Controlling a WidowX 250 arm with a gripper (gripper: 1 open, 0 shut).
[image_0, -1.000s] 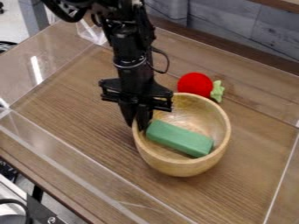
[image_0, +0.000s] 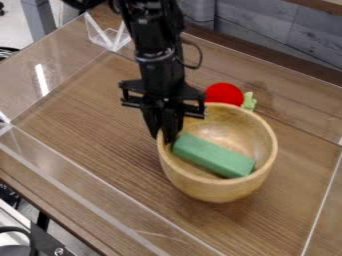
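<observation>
A light wooden bowl (image_0: 235, 183) sits on the right half of the table, with a green oblong block (image_0: 214, 155) lying inside. The black arm reaches down from the top, and its gripper (image_0: 168, 125) is at the bowl's left rim, shut on that rim as far as shows; the fingertips are partly hidden. A red tomato-like object (image_0: 223, 94) with a green top lies just behind the bowl.
The wooden table (image_0: 80, 150) is clear on the left and at the front. A clear plastic item (image_0: 110, 30) is at the back left. A raised wooden edge runs along the back right.
The bowl and gripper have shifted slightly to the right over the last second. The red object appears farther back and partly behind the bowl.
</observation>
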